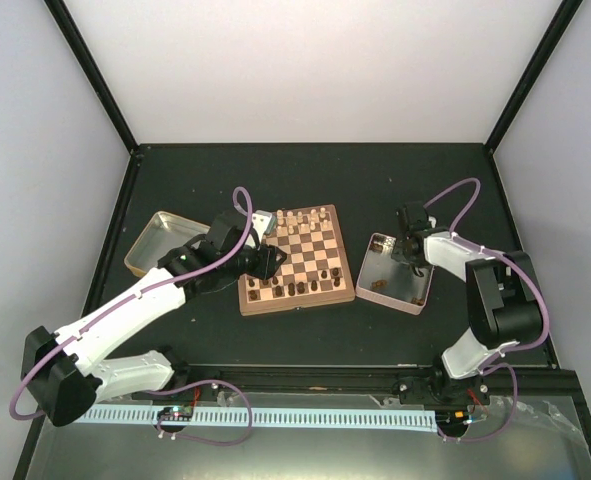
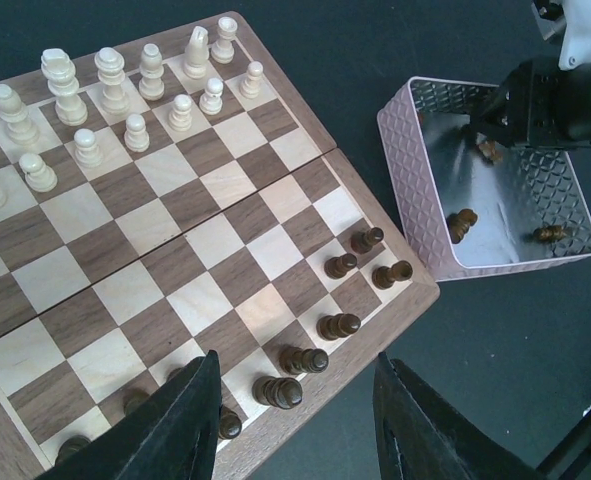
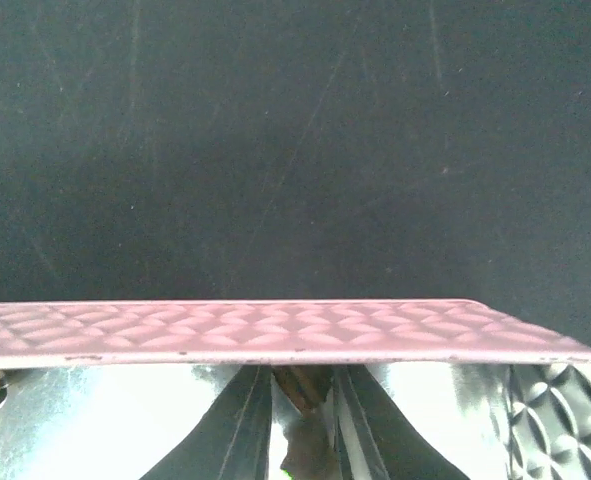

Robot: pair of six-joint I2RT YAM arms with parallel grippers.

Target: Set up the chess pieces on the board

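Note:
The chessboard (image 2: 201, 267) carries white pieces (image 2: 112, 80) along its far side and dark pieces (image 2: 276, 391) along the near side. Above its left part, my left gripper is open, with nothing between its fingers. My right gripper reaches down into the pink tray (image 3: 275, 330). Its fingers stand a little apart, and a dark brown piece (image 3: 303, 388) shows between the fingertips; whether they touch it I cannot tell. Other loose dark pieces, such as one dark piece (image 2: 461, 225) near the tray's left wall, lie on the tray floor.
An empty-looking second tray (image 1: 165, 243) stands left of the board, partly behind my left arm. The pink tray's near left corner is close to the board's right edge. Black table (image 1: 305, 175) lies bare at the back.

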